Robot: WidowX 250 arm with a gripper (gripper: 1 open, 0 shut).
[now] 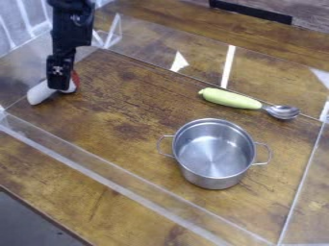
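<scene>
The black gripper [61, 75] is at the far left of the camera view, pointing down over a white object [44, 93] that lies on the wooden table with a small red part beside the fingers. The gripper's fingers are at or around that object; whether they touch it is not clear.
A steel pot [214, 154] with two handles sits at the centre right. A pale green-handled spoon [232, 99] lies behind it with its metal bowl to the right. Clear tape or panels run along the table's edges. The middle of the table [122, 125] is bare.
</scene>
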